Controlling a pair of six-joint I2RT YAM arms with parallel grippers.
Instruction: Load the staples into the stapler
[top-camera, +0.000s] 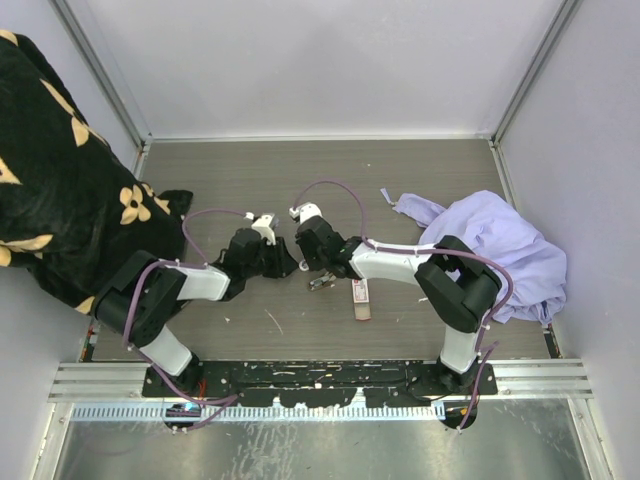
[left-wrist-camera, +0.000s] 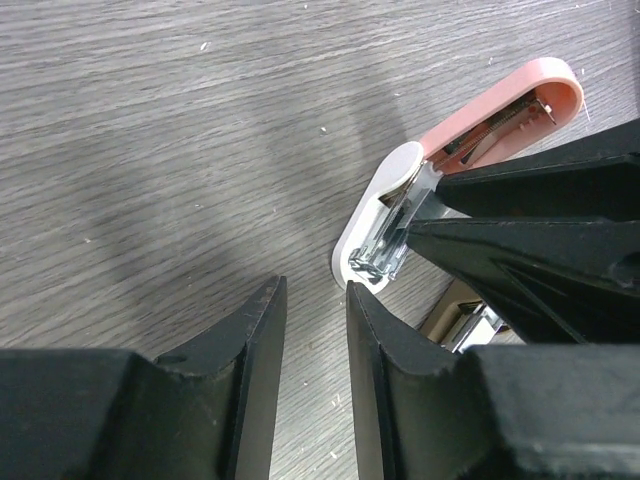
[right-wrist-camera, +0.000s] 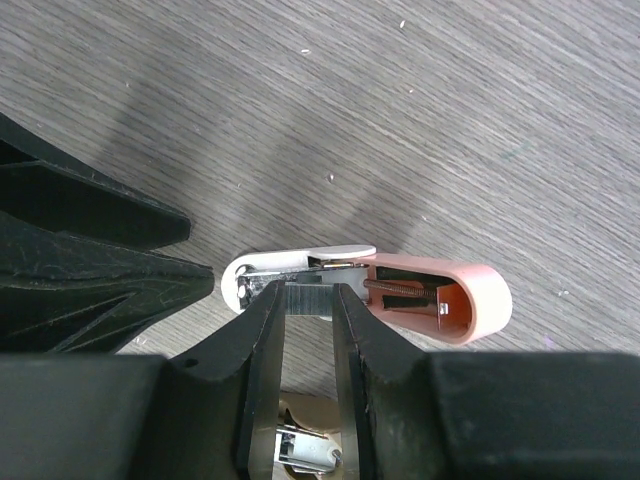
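Note:
A pink and white stapler (right-wrist-camera: 465, 300) lies on the table with its white end (left-wrist-camera: 368, 225) towards my left gripper. Its metal channel and spring show. Over that channel, my right gripper is shut on a small grey strip of staples (right-wrist-camera: 310, 299). Whether the strip sits inside the channel or just above it, I cannot tell. My left gripper is part open, its fingers (left-wrist-camera: 262, 325) apart with only bare table between them, just off the stapler's white end. From above, both grippers hide most of the stapler.
A tan and metal object (right-wrist-camera: 308, 450) lies close beside the stapler, nearer the front edge. Right of it stands a small staple box (top-camera: 361, 298). Purple cloth (top-camera: 495, 250) is heaped at the right, and a dark blanket (top-camera: 90, 170) at the left. Behind the grippers the table is clear.

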